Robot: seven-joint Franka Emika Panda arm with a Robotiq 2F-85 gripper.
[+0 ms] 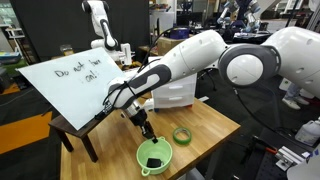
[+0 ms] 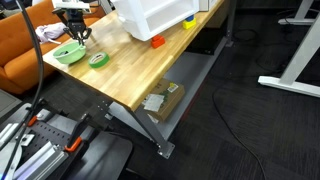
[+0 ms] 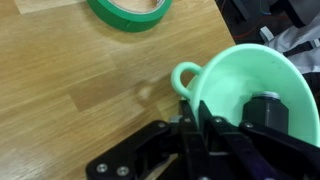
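Observation:
A light green bowl [image 1: 155,150] with small handles is at the table's front, its rim close to my gripper [image 1: 152,138]. In the wrist view, the bowl's near wall [image 3: 215,85] runs down between the dark fingers, and they are shut on it beside one handle [image 3: 183,73]. A black object [image 3: 265,112] lies inside the bowl. From the other side, the bowl [image 2: 68,52] shows near the table's end, with my gripper [image 2: 80,40] over its far rim. Whether its base touches the table is unclear.
A green tape roll [image 1: 182,135] lies on the wood just right of the bowl. Farther back stand a white bin [image 1: 173,93] and a big white board [image 1: 80,85]. A red block [image 2: 157,41] sits by the bin. The table edge runs close under the bowl.

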